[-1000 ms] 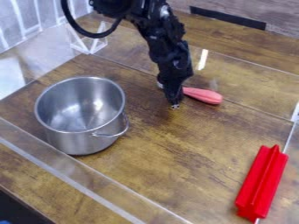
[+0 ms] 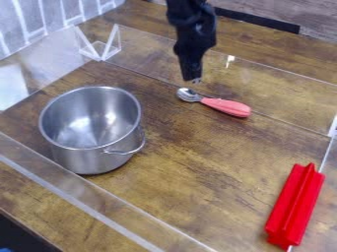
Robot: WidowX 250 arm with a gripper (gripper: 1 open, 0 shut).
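My black gripper (image 2: 191, 75) is raised at the top centre, looking shut, with nothing seen between its fingers. Below it on the wooden table lies a spoon (image 2: 224, 104) with a pink handle and a small metal head pointing left. A steel pot (image 2: 90, 128) with a wire handle stands at the left.
A long red plastic object (image 2: 295, 205) lies at the lower right. Clear strips border the wooden surface (image 2: 184, 187), and a white rack-like item is at the upper left. The middle of the table is otherwise free.
My gripper has moved up and back, away from the table's middle, uncovering the spoon's head. The spoon, pot and red object appear unmoved.
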